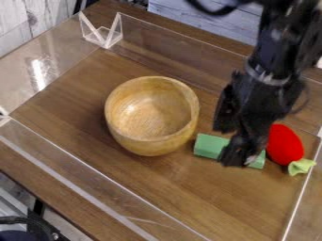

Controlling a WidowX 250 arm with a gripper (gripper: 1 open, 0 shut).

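My gripper (239,122), dark and motion-blurred, is low over the right part of the table, open, above and partly in front of a green block (214,147). A red object (285,142) with a pale green tip lies just right of it. A wooden bowl (141,118) sits left of the gripper. Whether the fingers touch the block cannot be told.
The wooden tabletop (138,198) is clear in front and at the far left. A clear plastic piece stands at the back left edge. A wall or rail runs along the back.
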